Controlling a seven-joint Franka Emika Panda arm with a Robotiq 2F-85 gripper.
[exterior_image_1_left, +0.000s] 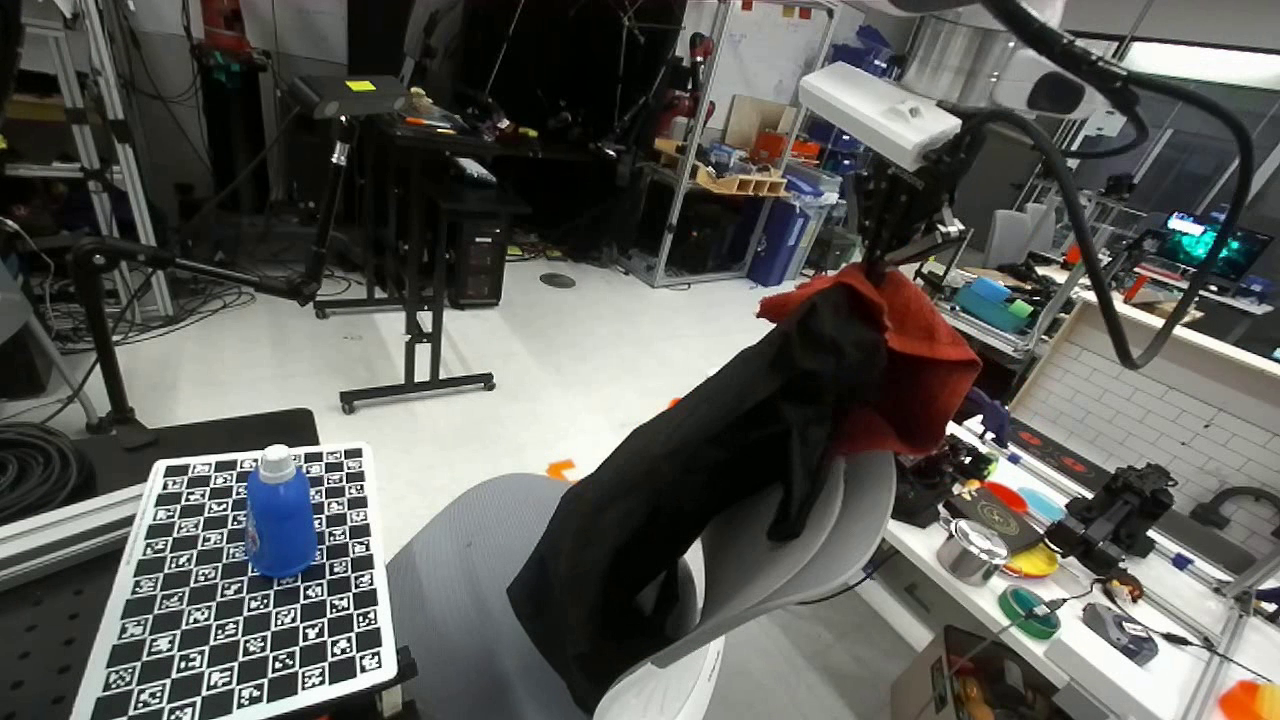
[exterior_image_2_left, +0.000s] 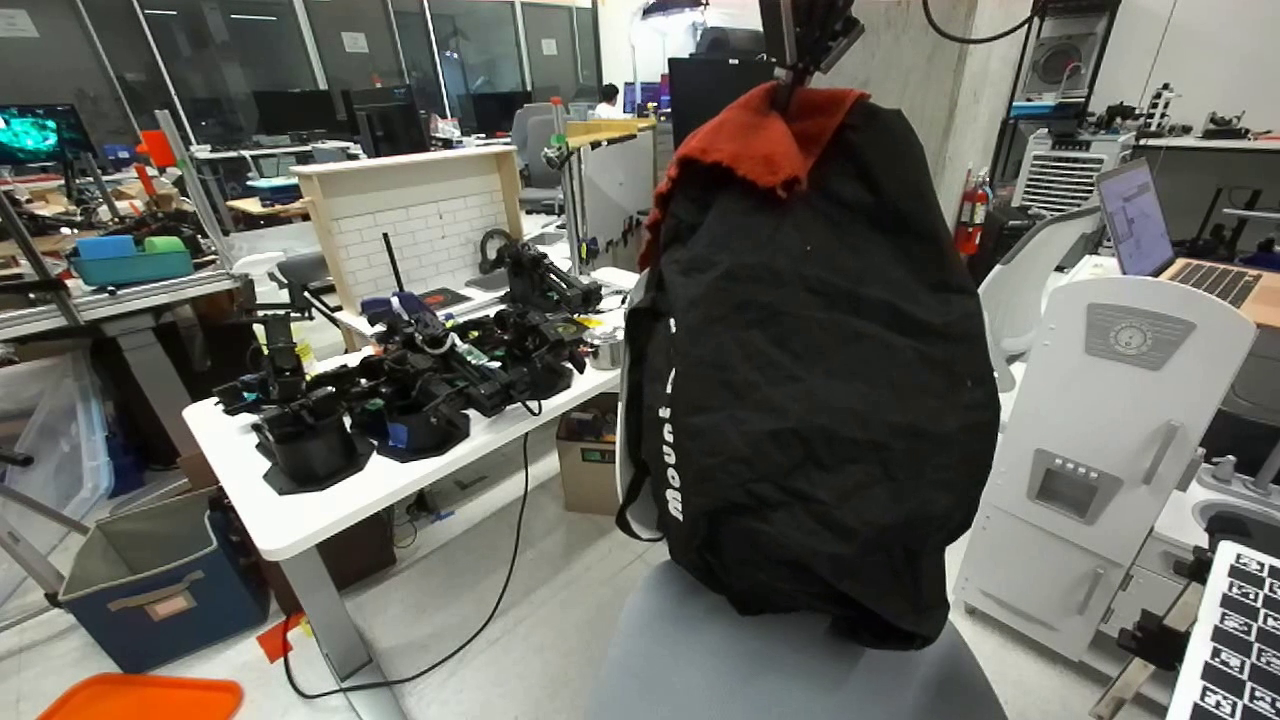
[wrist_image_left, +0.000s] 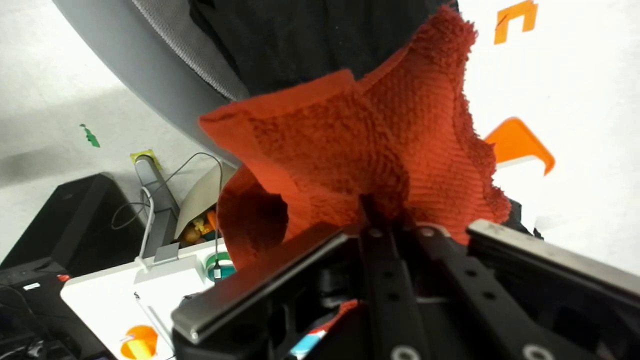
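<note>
My gripper (exterior_image_1_left: 879, 254) is shut on a rust-red cloth (wrist_image_left: 336, 144), whose folds spread out beyond the fingertips in the wrist view. The cloth drapes over the top of a black bag or garment (exterior_image_2_left: 816, 360) with white lettering down one side. That black fabric hangs against the backrest of a grey chair (exterior_image_1_left: 840, 516), its lower end on the seat. In exterior view 2 the red cloth (exterior_image_2_left: 768, 138) covers the upper left of the black fabric, directly below the fingers. Whether some black fabric is also pinched, I cannot tell.
A blue bottle (exterior_image_1_left: 281, 516) stands on a checkered board (exterior_image_1_left: 132, 576) left of the chair. Behind the chair, a white table (exterior_image_2_left: 270, 510) carries black robot arms and dishes. A white toy fridge (exterior_image_2_left: 1044, 564) stands beside the chair in exterior view 2.
</note>
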